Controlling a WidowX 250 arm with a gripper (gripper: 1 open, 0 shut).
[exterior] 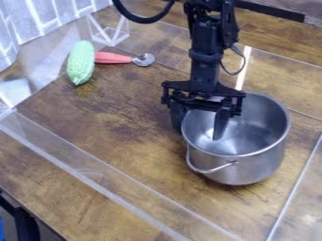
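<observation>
My black gripper [201, 113] is lowered at the left rim of a steel pot [255, 155], its fingers reaching down to the pot's near-left wall and into its mouth. The pot stands on the wooden table with its wire handle at the front. Whether the fingers are closed on the rim I cannot tell, as the gripper body hides them.
A green corn cob [79, 62] and a red-handled spoon [123, 58] lie at the back left. The table's left and front middle is bare wood [113, 141], with clear plastic edges around it.
</observation>
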